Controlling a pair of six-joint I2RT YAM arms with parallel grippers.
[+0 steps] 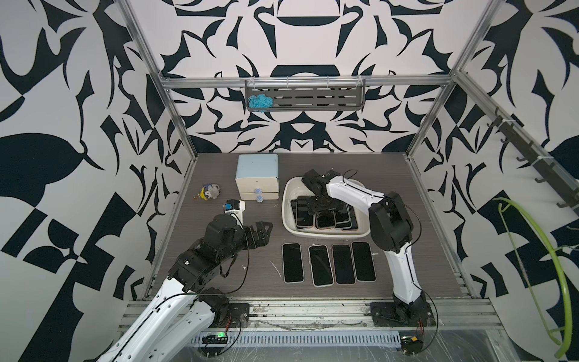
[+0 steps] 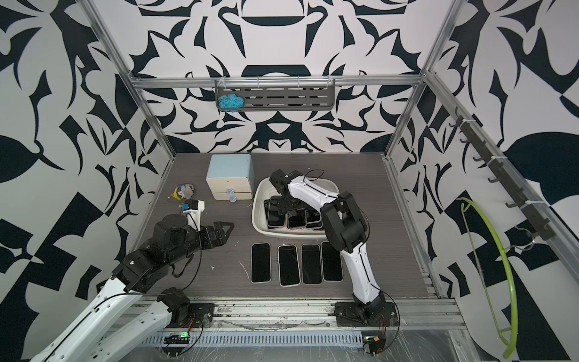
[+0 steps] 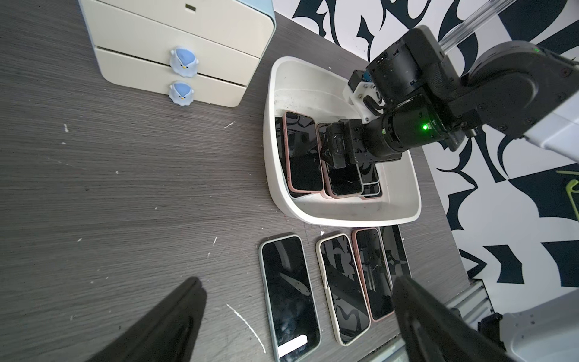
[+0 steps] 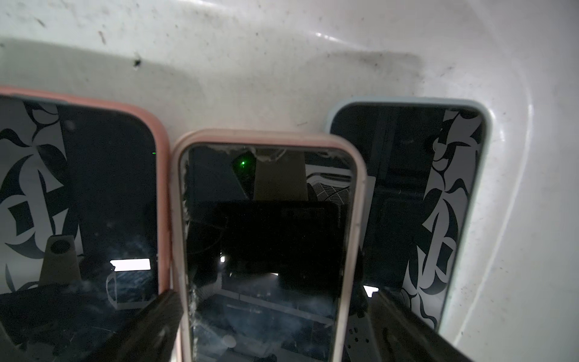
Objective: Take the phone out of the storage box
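Note:
A white storage box [image 1: 288, 223] holds several phones lying face up, among them a pink-cased phone [image 3: 303, 150]. My right gripper is open low over these phones inside the box; its fingertips show either side of a narrow pink-framed phone [image 4: 265, 229], with a pale-blue-cased phone [image 4: 458, 217] to the right. My left gripper stands open in the air left of the box. On the table in front of the box lie several phones in a row, including a grey-framed phone [image 1: 292, 262].
A small drawer cabinet [image 1: 257, 178] with blue bird knobs stands behind left of the box, beside a small grey-and-yellow toy [image 1: 210, 191]. The table's left middle is clear. A rack [image 1: 304, 96] hangs at the back.

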